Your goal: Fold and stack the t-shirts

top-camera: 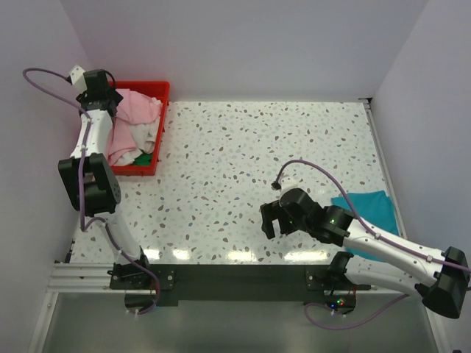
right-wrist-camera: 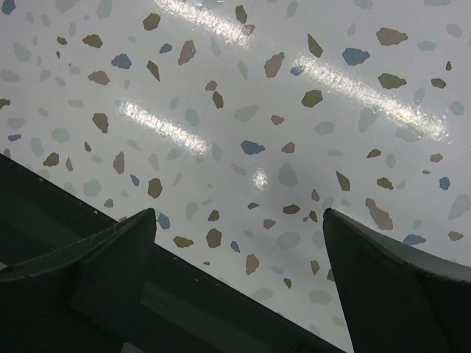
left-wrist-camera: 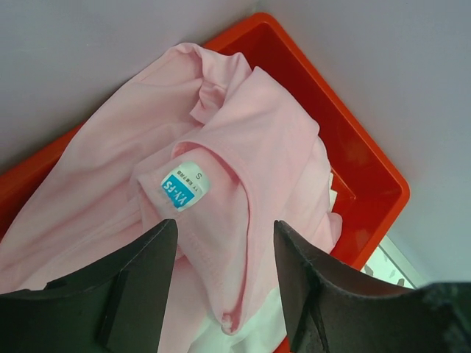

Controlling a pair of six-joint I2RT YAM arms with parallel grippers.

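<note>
Crumpled shirts fill the red bin (top-camera: 165, 110) at the far left of the table: a pink shirt (top-camera: 137, 107), white cloth (top-camera: 145, 135) and a bit of green (top-camera: 143, 159). Over the bin's back left part is my left gripper, open, its fingers above the pink shirt (left-wrist-camera: 272, 125) with nothing held between them. A blue and white label (left-wrist-camera: 185, 186) shows on that cloth. My right gripper stands open and empty above the bare table near the front edge. A blue shirt (top-camera: 372, 209) lies flat at the right, partly hidden by the right arm.
The speckled table (top-camera: 243, 154) is clear across its middle. Grey walls rise at the back and both sides, with the left wall close to the bin. A dark front rail (top-camera: 239, 282) borders the table.
</note>
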